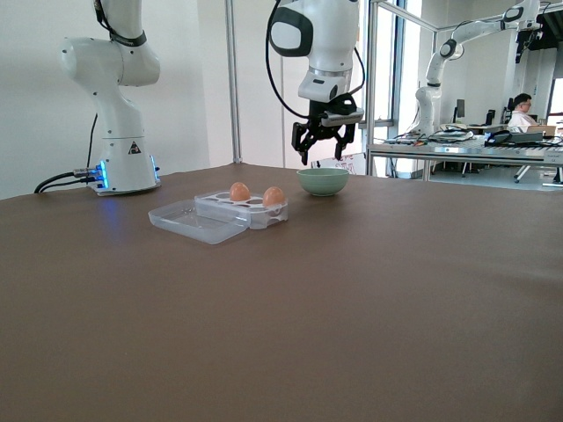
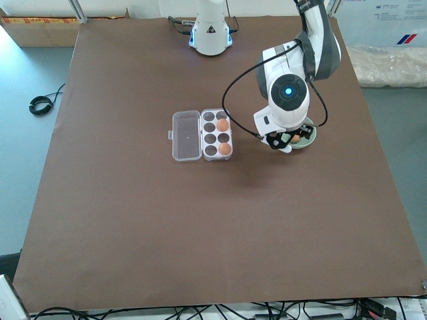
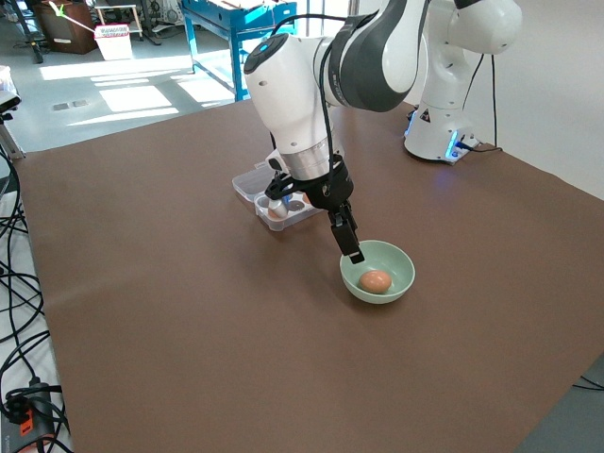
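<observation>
A green bowl [image 3: 395, 273] [image 1: 323, 185] [image 2: 306, 140] sits on the brown table, holding a brown egg [image 3: 375, 281]. The black gripper [image 1: 323, 148] hangs just above the bowl, toward the egg carton side; in the right view its fingertips are over the bowl's rim area. I cannot tell how far apart its fingers stand. An open clear egg carton [image 2: 217, 136] [image 1: 220, 220] lies left of the bowl in the left view, with two brown eggs [image 2: 224, 149] in its cups.
The brown table [image 2: 200, 227] is clear across its front and middle. A white robot's base [image 2: 210, 33] stands at the back with cables. Cables run beyond the table edges.
</observation>
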